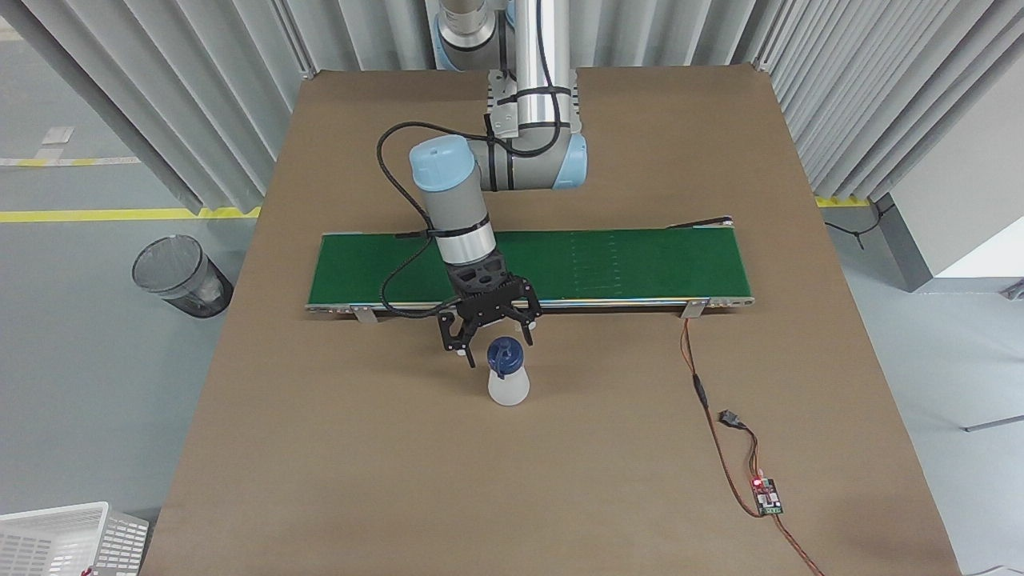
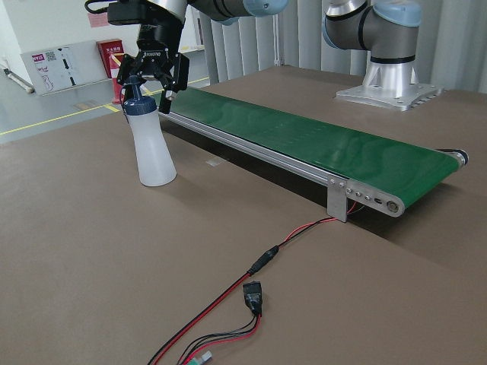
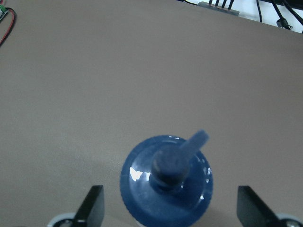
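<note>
A white squeeze bottle with a blue cap and short spout stands upright on the brown table in front of the conveyor; it shows as the bottle in the left view. My gripper is over it, open, its fingertips on either side at about cap height. In the wrist view the blue cap lies between the spread fingers, with space to each side. Nothing touches the cap.
A green conveyor runs behind the bottle. Cables and a small circuit board lie at the table's right. The front and left of the table are clear. A bin and a white basket stand off the table.
</note>
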